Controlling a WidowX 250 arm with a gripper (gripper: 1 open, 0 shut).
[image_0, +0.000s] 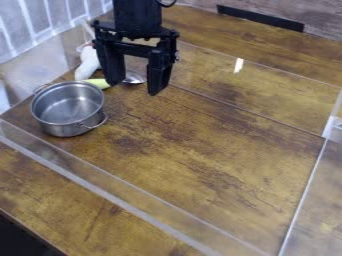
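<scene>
My black gripper (135, 62) hangs from the top centre-left of the camera view, open, with its two fingers pointing down. It is above and to the right of a steel pot (68, 108). Partly behind it lie a yellow-green item (98, 84), a silver utensil (131, 81) and a white object (87, 62). I cannot tell exactly what these small items are.
The wooden table (227, 150) is clear through its middle and right. Transparent walls or edges border the workspace at the front, left and right.
</scene>
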